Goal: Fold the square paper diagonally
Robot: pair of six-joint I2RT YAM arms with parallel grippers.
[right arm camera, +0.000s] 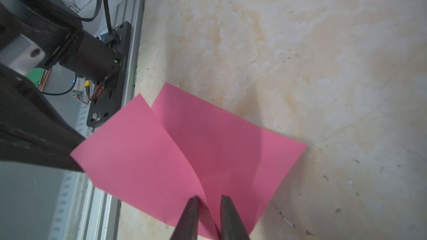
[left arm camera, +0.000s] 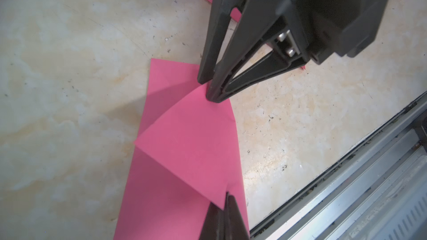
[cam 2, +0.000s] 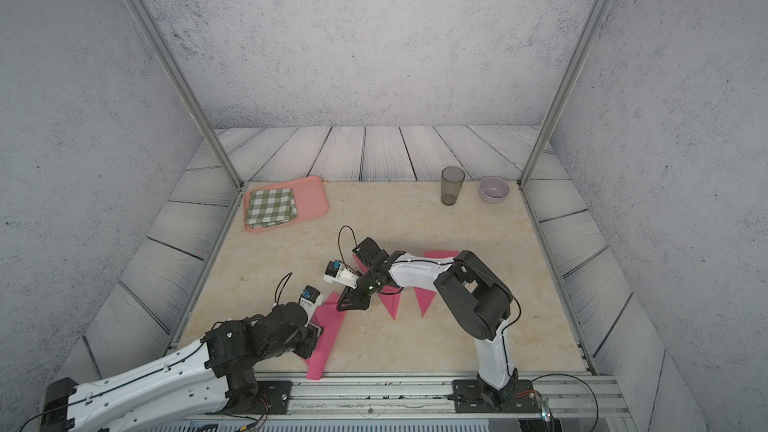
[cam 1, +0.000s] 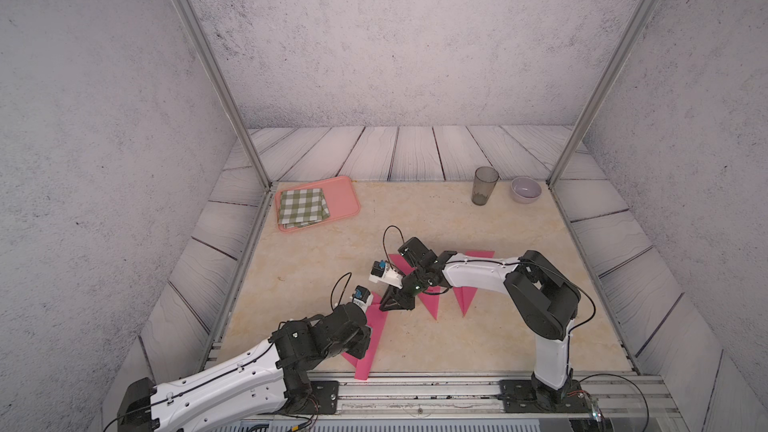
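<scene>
The pink paper [cam 1: 373, 337] lies near the table's front edge, left of centre, partly covered by the left arm. A raised flap [left arm camera: 191, 133] curves over the flat part of the sheet [left arm camera: 155, 195]. At the flap's lower corner, my left gripper is shut, with the thin paper pinched in its tips. My right gripper is partly open at the flap's other end, its fingers on either side of the paper's edge. From the left wrist view, its dark fingertips [left arm camera: 214, 94] touch the top of the flap.
More pink paper pieces [cam 1: 465, 297] lie beneath the right arm. At the back left, a pink tray [cam 1: 344, 198] carries a green checked cloth [cam 1: 302, 206]. A grey cup [cam 1: 484, 185] and a bowl [cam 1: 525, 189] stand at the back right. The table's middle back is clear.
</scene>
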